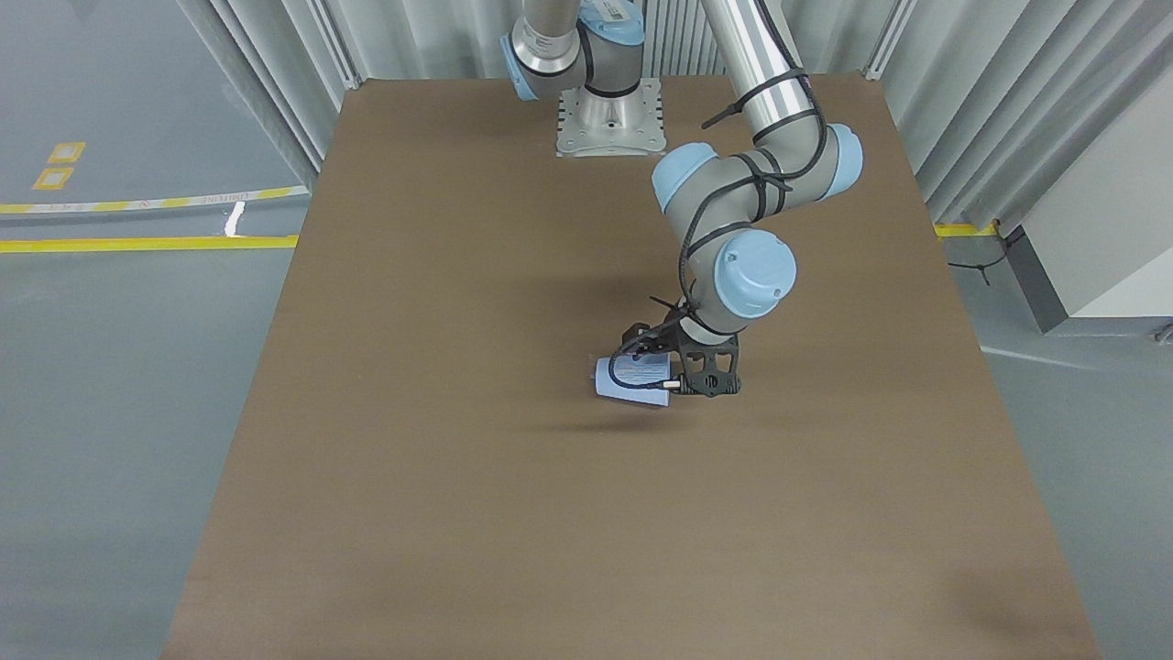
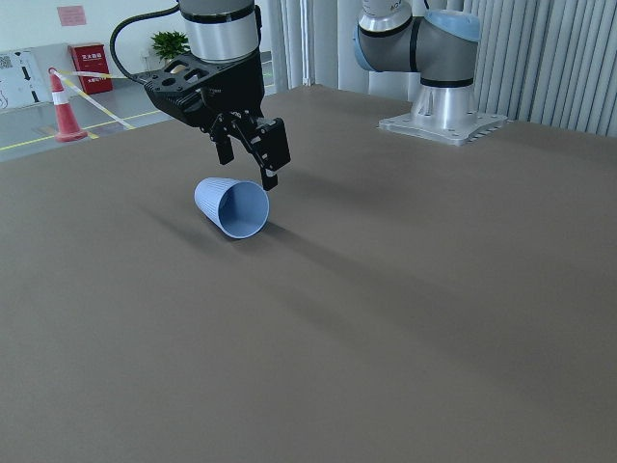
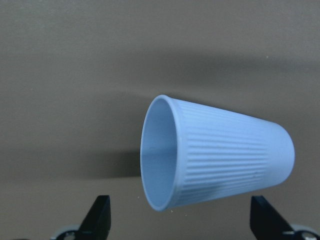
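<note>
A light blue ribbed cup (image 1: 632, 387) lies on its side on the brown table (image 1: 462, 495), partly behind my gripper in the front view. In the left view my gripper (image 2: 247, 166) hangs just above the cup (image 2: 231, 207), pointing down. In the wrist view the cup (image 3: 220, 155) lies above the two fingertips (image 3: 181, 212) in the picture, its mouth toward the left and its narrow base toward the right. The fingers stand wide apart with nothing held between them.
My own arm's base (image 2: 443, 121) is bolted at the back of the table. The table around the cup is clear, with edges at both sides in the front view.
</note>
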